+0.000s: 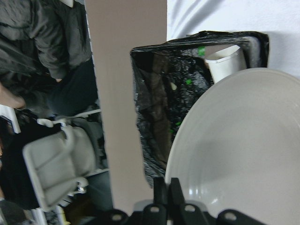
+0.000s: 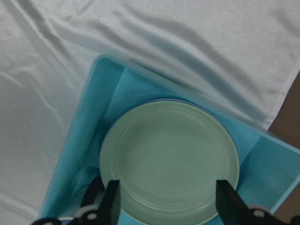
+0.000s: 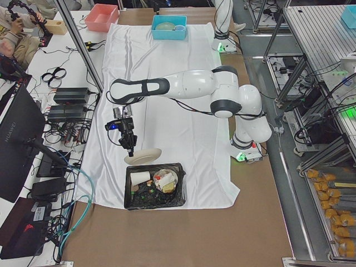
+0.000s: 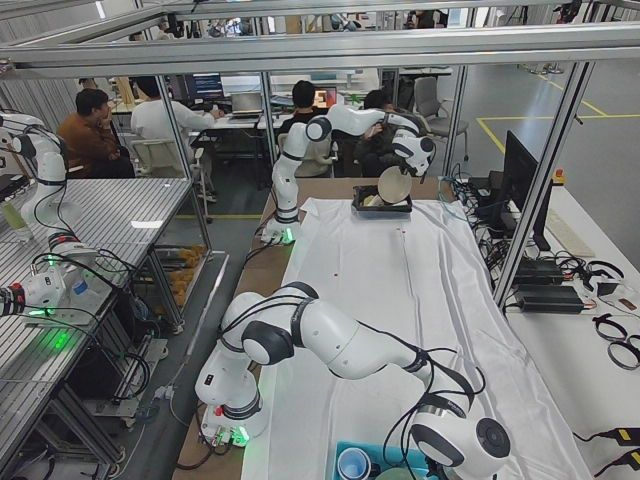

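Note:
My left gripper is shut on the rim of a cream plate (image 1: 239, 140), held at the near edge of a black-lined bin (image 3: 128, 189) that holds a white cup (image 1: 225, 63) and scraps. My right gripper stands open over a blue tray (image 2: 79, 150) in which a green plate (image 2: 168, 159) lies on top of a blue plate, with a cup partly visible beside it at the lower left of the right wrist view.
The white cloth between bin and tray is clear. A pink container (image 3: 102, 16) stands at the far left. Electronics and cables line the left side table, and brown table edges border the cloth.

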